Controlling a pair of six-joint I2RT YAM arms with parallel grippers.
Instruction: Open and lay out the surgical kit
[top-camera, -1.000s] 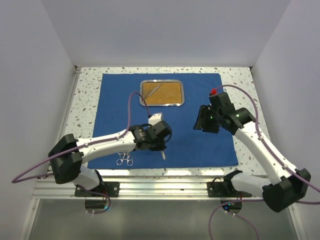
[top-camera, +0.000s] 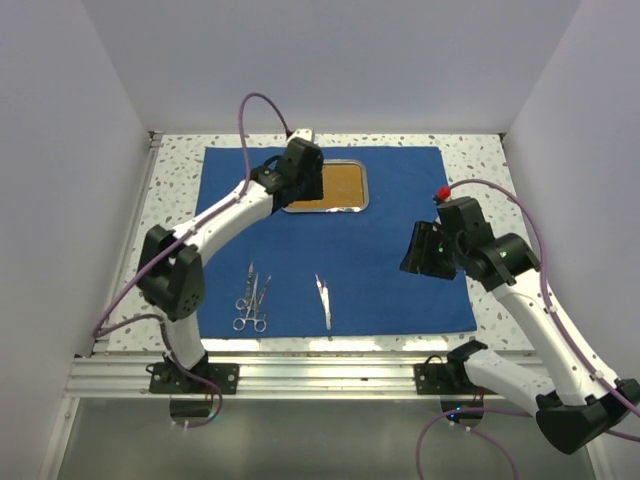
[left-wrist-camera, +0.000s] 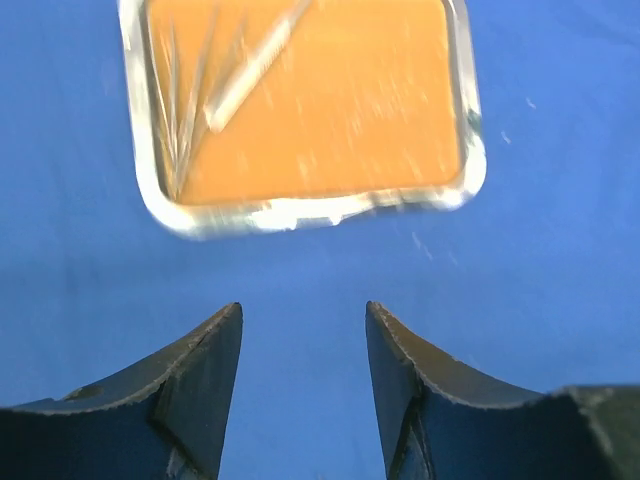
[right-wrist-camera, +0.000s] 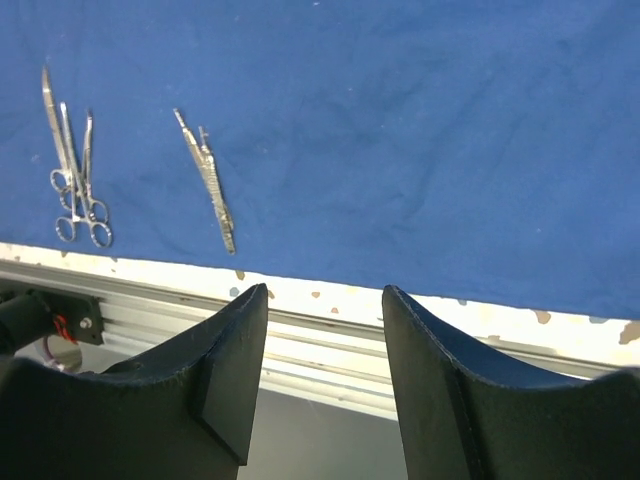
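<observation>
A metal tray (top-camera: 366, 185) with an orange-brown bottom lies at the back of the blue cloth (top-camera: 380, 260). Several thin instruments (left-wrist-camera: 190, 115) and a thicker, pale-handled one (left-wrist-camera: 250, 78) rest in its left part. Over the tray's left side and near edge hangs my left gripper, open and empty; from above it hides those instruments. At the front left of the cloth lie several scissor-like clamps (top-camera: 252, 300). Tweezers (right-wrist-camera: 208, 180) lie to their right, seemingly with another slim piece alongside. My right gripper stands open above the cloth's right half, holding nothing.
Speckled table (top-camera: 175, 190) shows around the cloth, with a metal rail (top-camera: 320, 370) along its front edge. Walls rise at the back and both sides. The cloth's middle and right are free of objects.
My left arm has swung from above the tweezers back to the tray, uncovering the clamps and tweezers. My right arm has shifted slightly right and toward the front.
</observation>
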